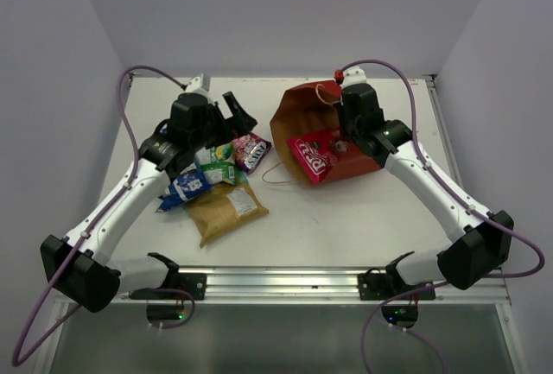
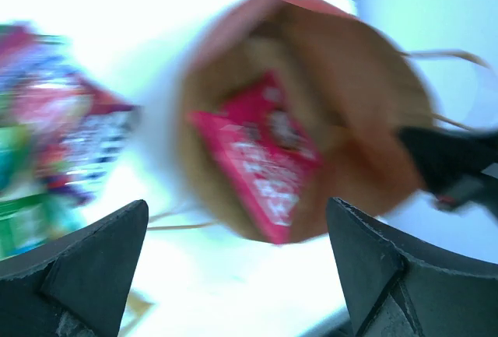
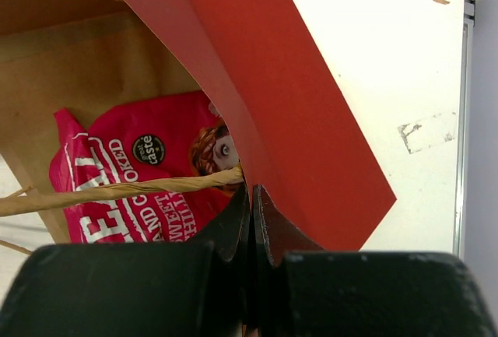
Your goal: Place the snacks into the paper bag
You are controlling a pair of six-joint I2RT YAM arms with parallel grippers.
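Observation:
The paper bag (image 1: pixel 285 122), reddish outside and brown inside, lies tilted with its mouth toward the left. My right gripper is shut on the bag's rim, beside a twisted handle (image 3: pixel 140 189). Inside the bag, near its mouth, rests a red snack pack (image 1: pixel 313 157). My left gripper (image 1: pixel 228 115) stands open and empty above the table, left of the bag. Below and around it lie a dark pink-purple pack (image 1: pixel 251 151), a green pack (image 1: pixel 219 172), a blue pack (image 1: pixel 186 187) and a brown pack (image 1: pixel 226 211). The left arm partly covers the blue and green packs.
A loose handle (image 1: pixel 275 180) sticks out from the bag onto the table. White table (image 1: pixel 302 227) in front of the bag is bare. Metal rail (image 1: pixel 281 283) runs along the front edge, with grey walls at both sides.

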